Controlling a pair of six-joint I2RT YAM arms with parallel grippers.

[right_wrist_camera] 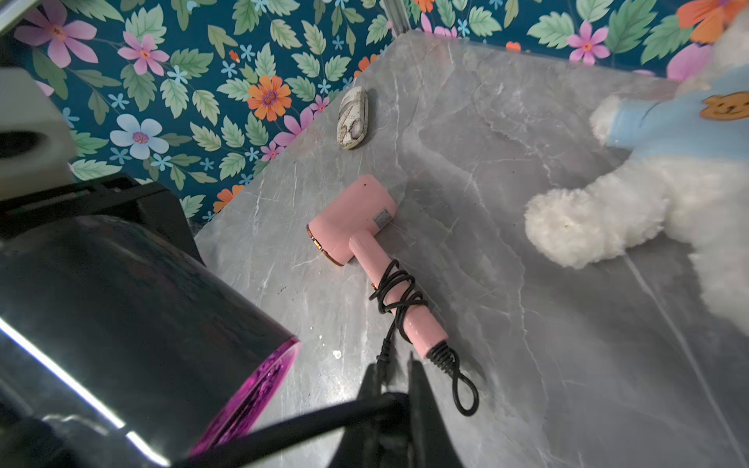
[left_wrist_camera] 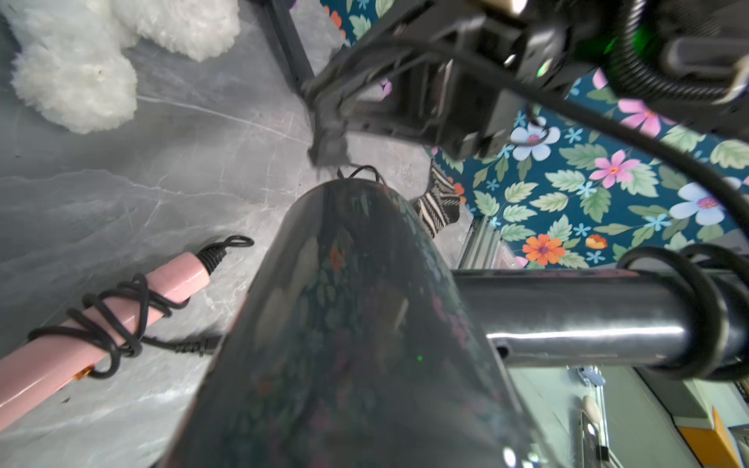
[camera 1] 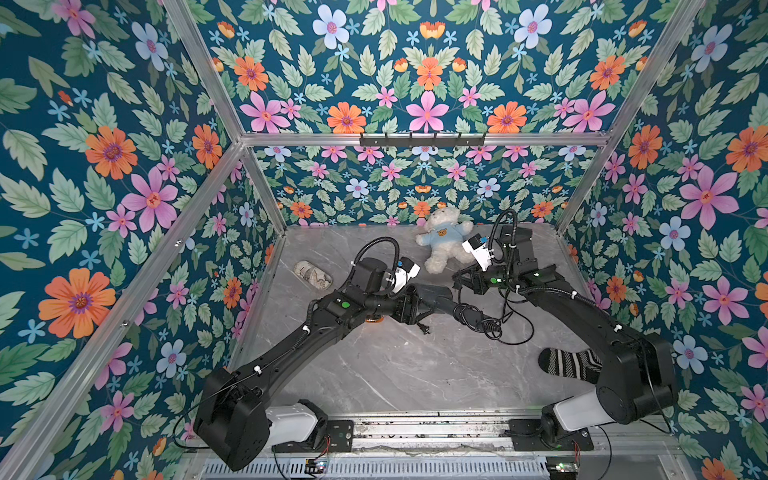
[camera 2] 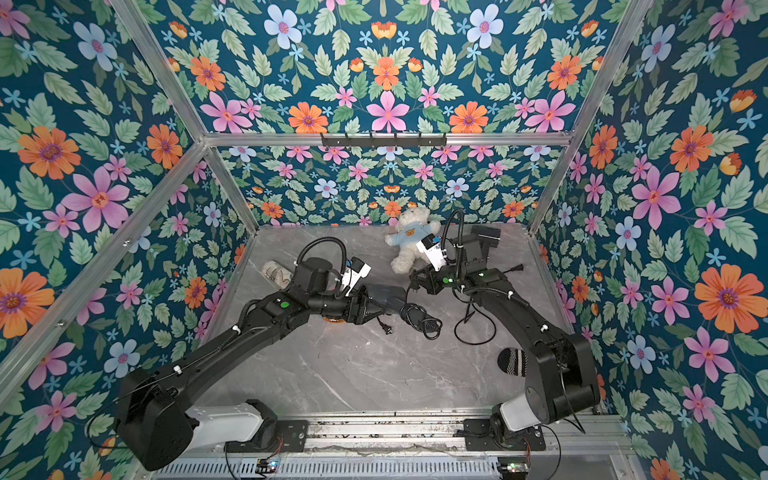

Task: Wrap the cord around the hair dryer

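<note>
A black hair dryer is held off the table at the middle, with my left gripper shut around its barrel. In the left wrist view the glossy barrel hides my left fingers, and the handle points right with cord loops around it. More cord hangs in coils near the handle's end. My right gripper is shut on the black cord, which stretches across the lower right wrist view toward the dryer. From above, the right gripper is just beyond the dryer.
A pink hair dryer, its own cord around its handle, lies below the held dryer. A white teddy bear lies at the back, close to the right gripper. A pale shoe-like item and a striped sock lie aside. The front table is clear.
</note>
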